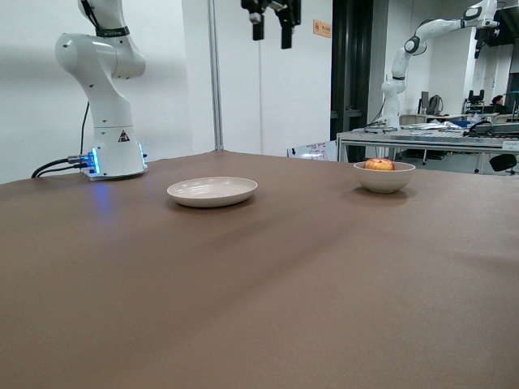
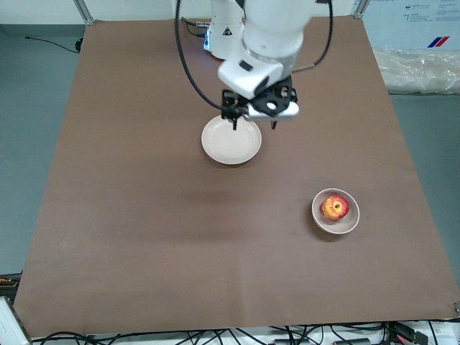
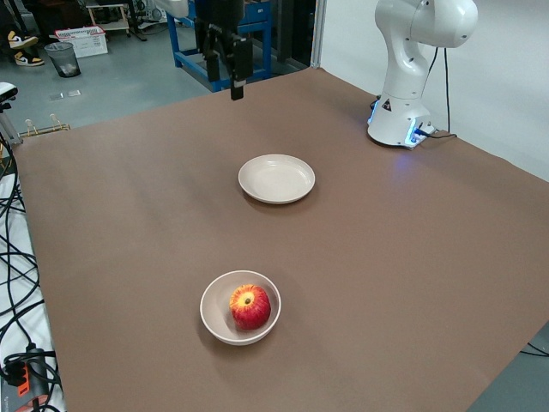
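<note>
My black gripper [image 2: 254, 123] hangs high over the far part of the table, above the empty white plate [image 2: 231, 146] in the left view, and cut off at the upper edge in the top view [image 1: 272, 34]. Nothing shows between its fingers, which look apart. A red-yellow apple [image 2: 335, 208] rests in a small pale bowl [image 2: 335, 226] to the front right of the plate; the right view shows the bowl [image 3: 241, 336] nearer that camera, with the apple [image 3: 250, 307] inside.
The brown table [image 2: 165, 230] is otherwise bare. My white arm's base [image 1: 115, 154] with cables stands at the table's edge beyond the plate. Cables and hardware line the near edge in the left view.
</note>
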